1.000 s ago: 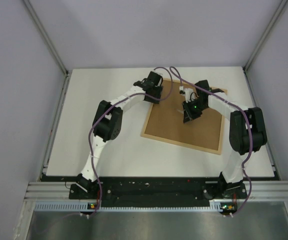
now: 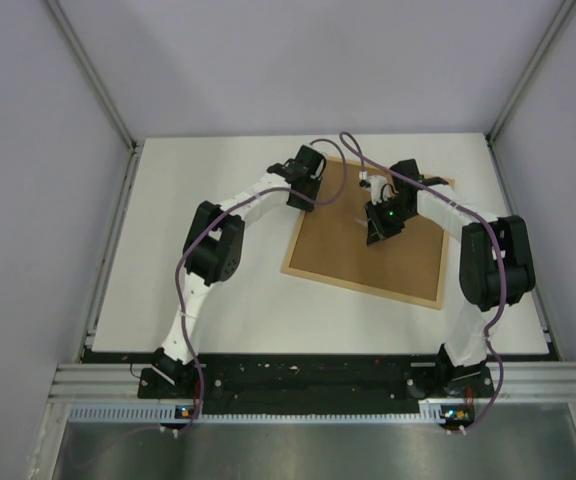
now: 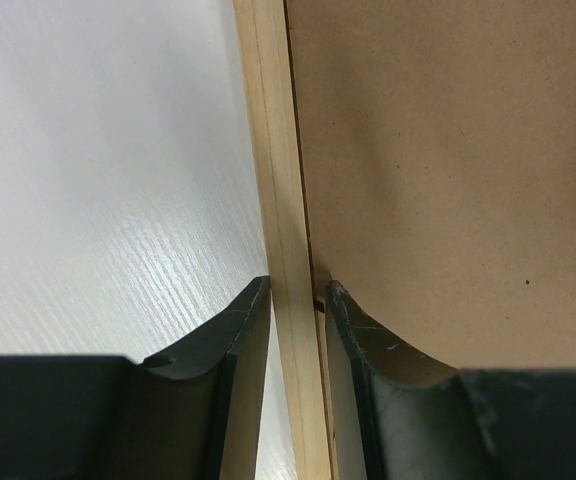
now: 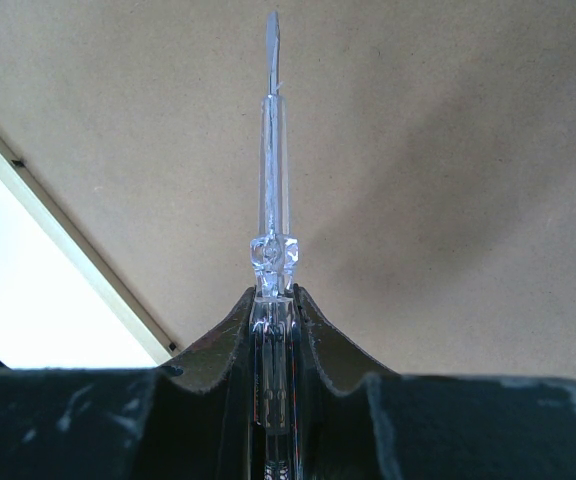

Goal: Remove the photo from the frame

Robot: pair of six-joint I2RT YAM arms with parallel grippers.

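Observation:
The picture frame lies back side up, its brown backing board facing me inside a light wooden rim. At the rim's left side is my left gripper. In the left wrist view, its fingers straddle the wooden rail, one over the white table and one over the board's edge, with a small gap on the board side. A dark metal tab shows beside the inner fingertip. My right gripper is shut on a clear-handled screwdriver above the board. The photo is hidden.
More small dark tabs sit along the rim's inner edge. The white table is clear on the left and in front of the frame. Purple cables loop over both arms.
My left gripper has shifted slightly toward the front and settled lower at the frame's left rim. The right arm, the screwdriver and the frame have stayed still.

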